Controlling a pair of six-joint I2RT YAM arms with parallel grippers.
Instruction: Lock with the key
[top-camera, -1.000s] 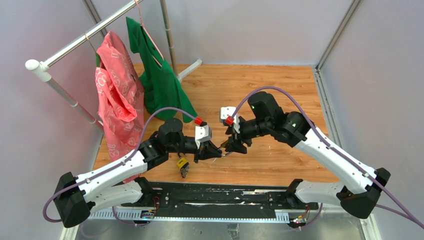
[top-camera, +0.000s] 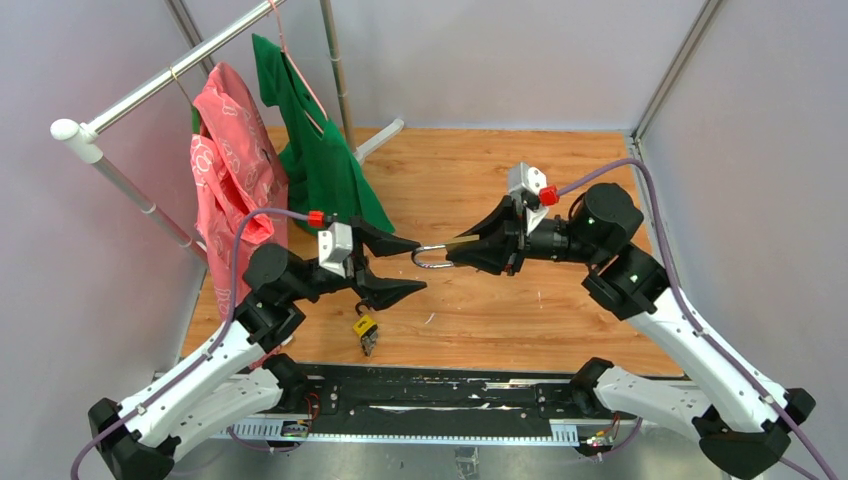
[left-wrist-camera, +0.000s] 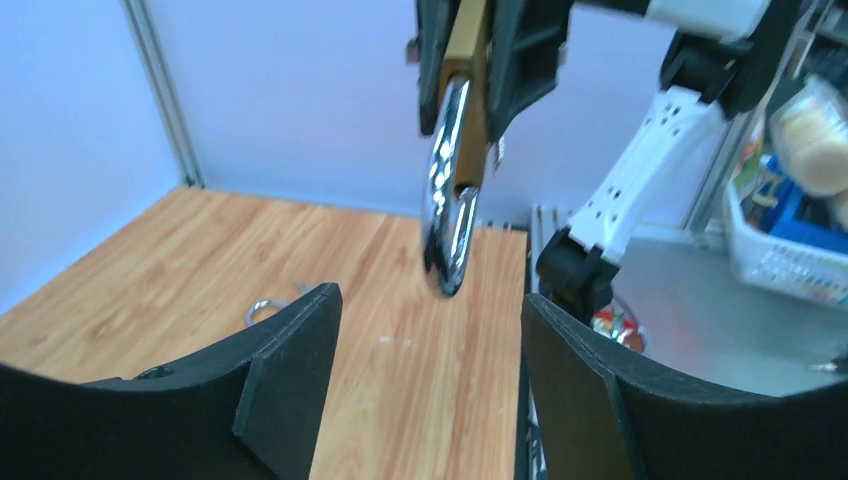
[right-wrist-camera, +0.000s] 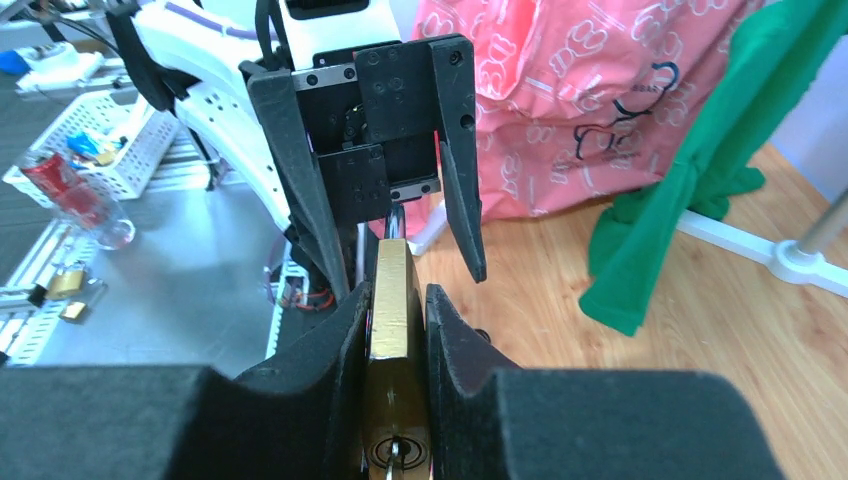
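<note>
A brass padlock (right-wrist-camera: 392, 340) with a steel shackle (left-wrist-camera: 447, 230) is in my right gripper (top-camera: 462, 250), which is shut on its body, the shackle pointing toward my left gripper (top-camera: 420, 267). That left gripper stands open with nothing between its fingers, just short of the shackle in the top view. On the wood floor below lies a yellow-labelled lock (top-camera: 365, 325) with a dark shackle and what looks like metal keys, too small to tell for sure.
A pink bag (top-camera: 240, 180) and a green cloth (top-camera: 325, 170) hang from a white rack (top-camera: 150, 95) at the left. The back and right of the wooden floor (top-camera: 540, 170) are clear. Walls enclose three sides.
My left gripper has opened and drawn back to the left, away from the shackle. My right gripper has moved well up with the padlock in it.
</note>
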